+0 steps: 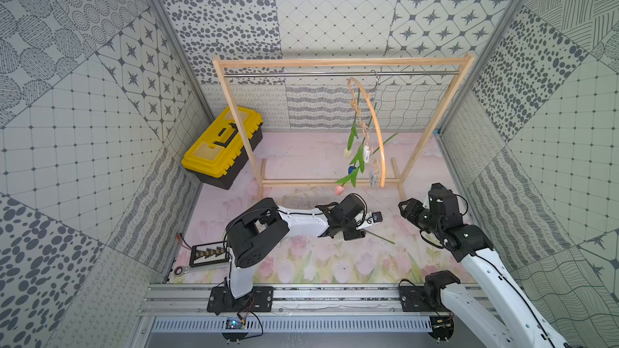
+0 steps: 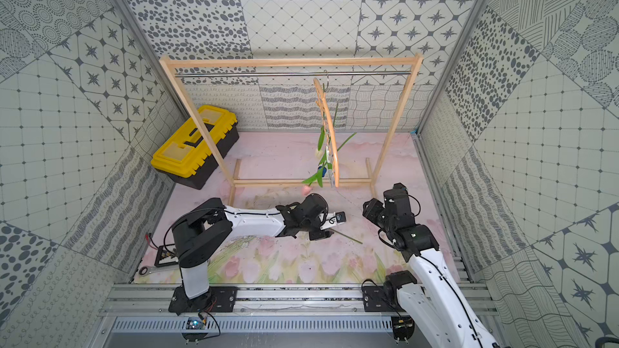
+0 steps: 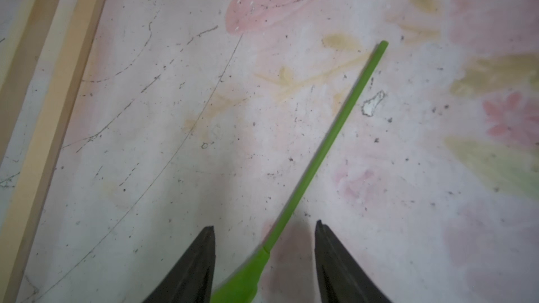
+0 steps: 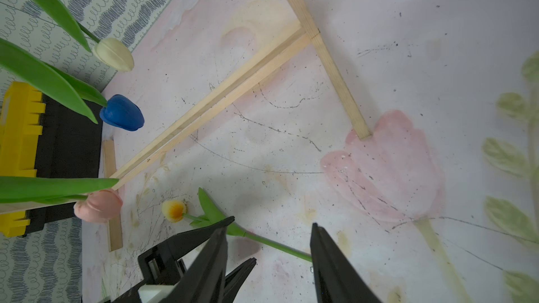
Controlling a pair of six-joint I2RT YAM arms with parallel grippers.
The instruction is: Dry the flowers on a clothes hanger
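A yellow tulip (image 4: 174,210) lies on the table, its green stem (image 3: 314,165) running between and beyond the fingers of my left gripper. That gripper is part open above the flower, not closed on it. Part open and empty, my right gripper stands to the right of the tulip. From the rack's metal rail (image 1: 290,74) hangs a wooden hanger (image 1: 374,122). Several tulips hang from it heads down, among them a white one (image 4: 114,54), a blue one (image 4: 121,112) and a pink one (image 4: 98,206).
The wooden rack (image 1: 345,62) spans the back, its base bar (image 1: 303,182) low across the table. A yellow and black toolbox (image 1: 222,145) sits at the back left. At the front left lie a black bit case (image 1: 209,254) and a wrench (image 1: 187,270). The table's front middle is clear.
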